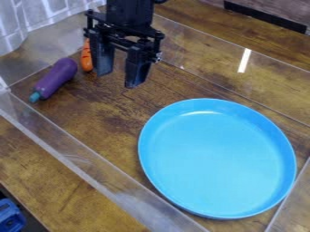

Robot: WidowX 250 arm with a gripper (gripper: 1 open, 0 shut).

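My gripper (121, 63) hangs at the top centre over the dark wooden tray floor, its two fingers apart, nothing visible between them. A purple eggplant-like toy (56, 76) lies at the left, and an orange carrot (87, 57) sits just left of the gripper, partly hidden behind it. A large blue plate (216, 159) rests at the lower right, clear of the gripper.
Clear plastic walls (67, 159) edge the wooden surface at the left and front. The middle and upper right of the floor are bare. A blue object (7, 217) lies outside at the bottom left corner.
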